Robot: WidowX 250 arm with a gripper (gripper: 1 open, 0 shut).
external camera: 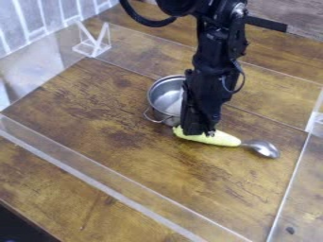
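Note:
The black arm reaches down from the top to my gripper (pixel 195 127), which sits low over the left end of a yellow-green handled spoon (pixel 217 139). Its metal head (pixel 263 149) points right. A silver pot (pixel 165 95) with a wire handle stands just behind and left of the gripper, partly hidden by it. The fingers look close together; whether anything is between them is hidden.
The wooden table (pixel 101 151) is clear on the left and in front. Clear plastic edging runs along the sides, and a small white stand (pixel 93 40) is at the back left.

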